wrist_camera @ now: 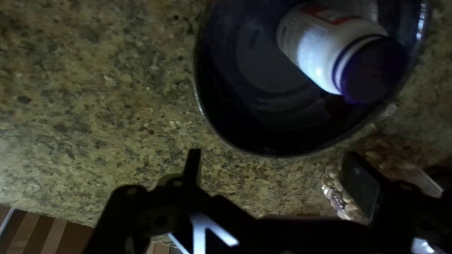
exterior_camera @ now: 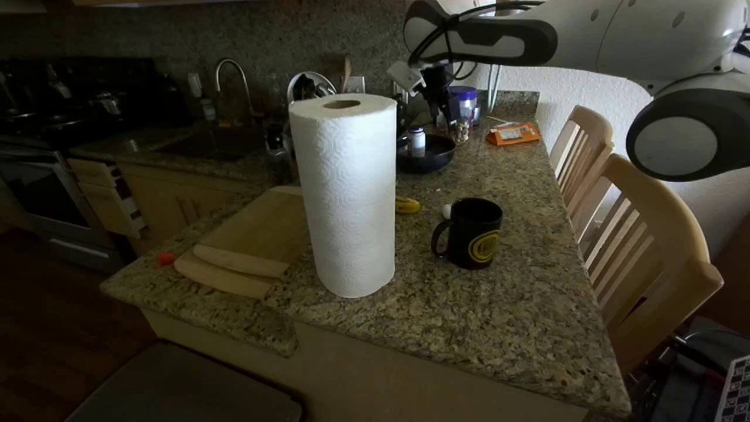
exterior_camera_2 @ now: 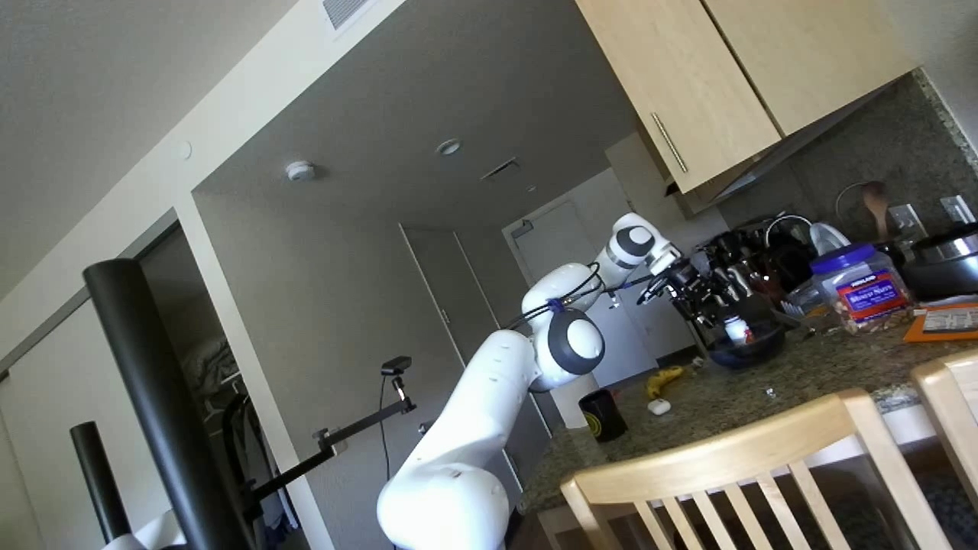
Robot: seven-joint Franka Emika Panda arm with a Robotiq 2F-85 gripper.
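Note:
A black bowl or pan (wrist_camera: 262, 122) holds a white bottle with a dark cap (wrist_camera: 313, 46), which leans within it in the wrist view. In exterior view 1 the same bottle (exterior_camera: 416, 143) rises above the rim of the dark pan (exterior_camera: 425, 163). My gripper is open, its two fingers wide apart with counter and part of a nut jar between them. Its fingers lie beside the pan's rim in the wrist view. In exterior view 2 the gripper (exterior_camera_2: 655, 298) hangs above the pan (exterior_camera_2: 752, 348) and the bottle (exterior_camera_2: 738, 330).
The nut jar with a purple lid (exterior_camera_2: 862, 289) stands close by the pan, along with an orange packet (exterior_camera: 513, 133). Nearer the counter's front are a paper towel roll (exterior_camera: 348, 204), a black mug (exterior_camera: 476, 235) and a banana (exterior_camera: 406, 205). Chairs (exterior_camera: 633, 246) line one side.

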